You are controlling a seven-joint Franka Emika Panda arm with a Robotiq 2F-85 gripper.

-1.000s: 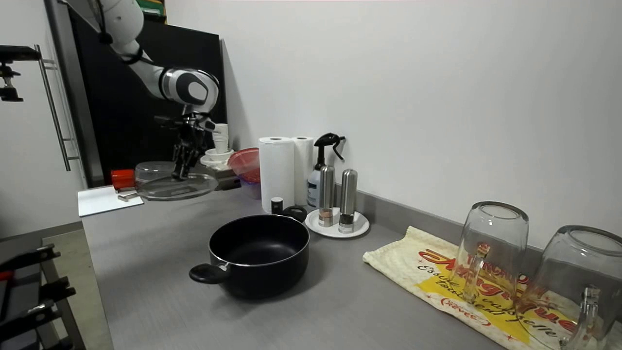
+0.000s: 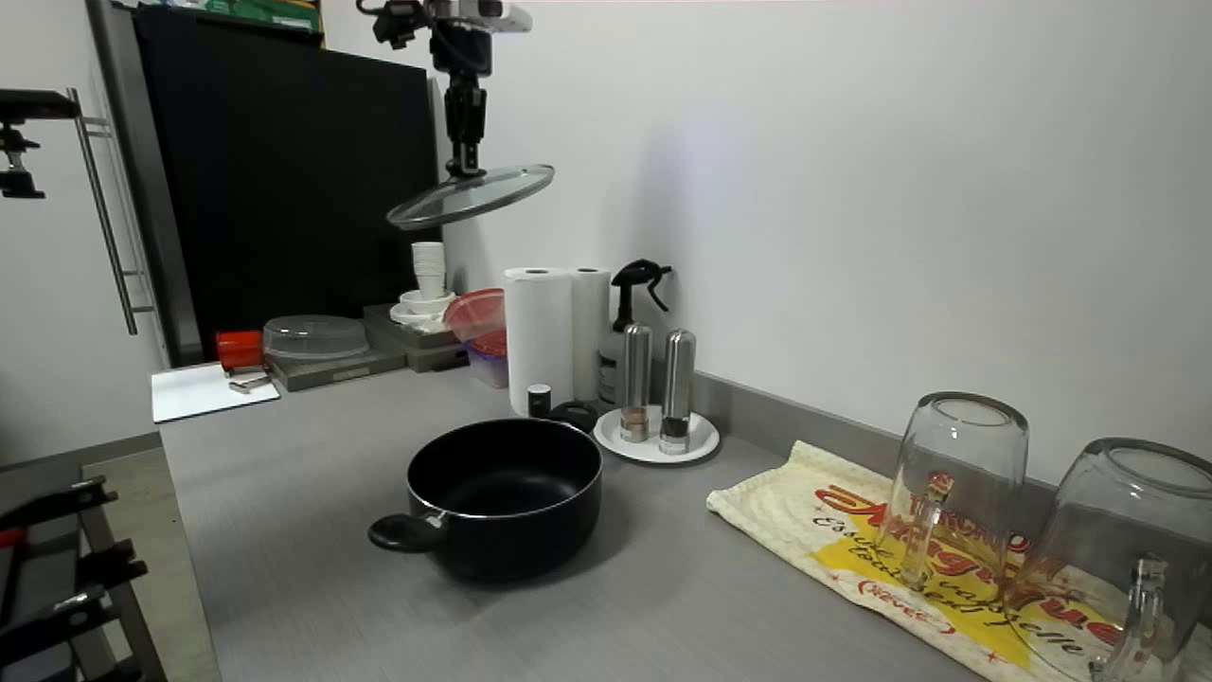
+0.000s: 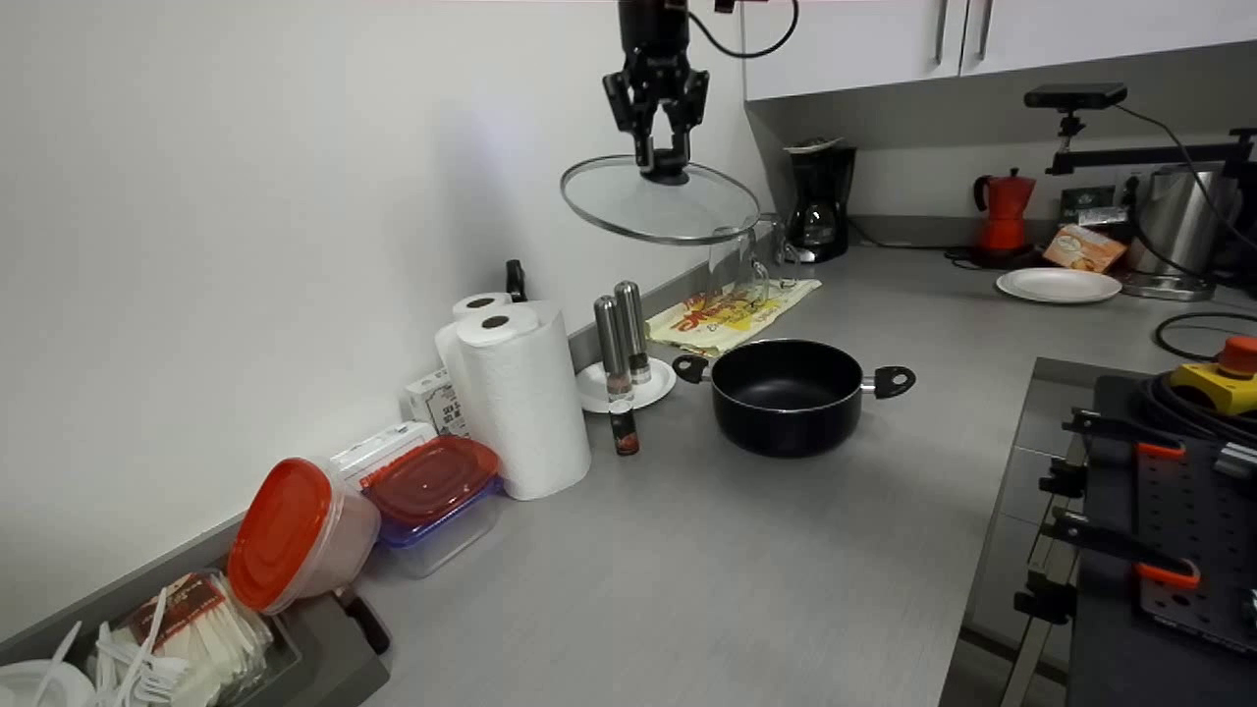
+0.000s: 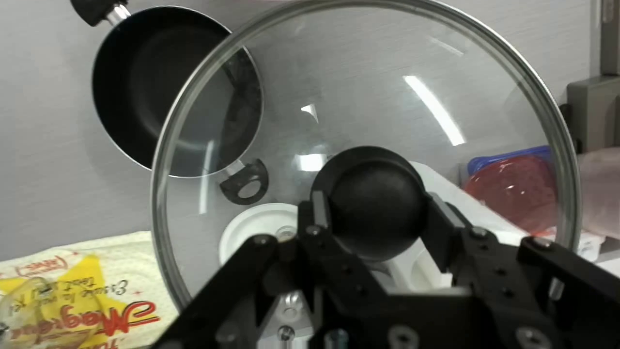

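High above the counter, my gripper (image 3: 663, 153) is shut on the black knob (image 4: 376, 200) of a round glass lid (image 2: 472, 200). The lid (image 3: 601, 192) hangs tilted, clear of everything below it. Down on the counter stands an uncovered black pot (image 2: 505, 500) with two handles, and it looks empty. In the wrist view the lid's metal rim (image 4: 572, 174) overlaps part of the pot (image 4: 157, 75), which shows at the upper left. Both gripper fingers (image 4: 321, 212) press on the knob's sides.
Paper towel rolls (image 2: 539, 341), a spray bottle (image 2: 610, 364) and two grinders on a white plate (image 2: 706, 444) stand behind the pot along the wall. Glass mugs (image 2: 954, 489) rest on a cloth (image 2: 795, 500). Counter to the pot's left (image 2: 295, 489) is bare.
The arm has lifted the lid from low over the far part of the counter to high up, and moved it rightward toward the wall in exterior view 1. The pot is where it was.
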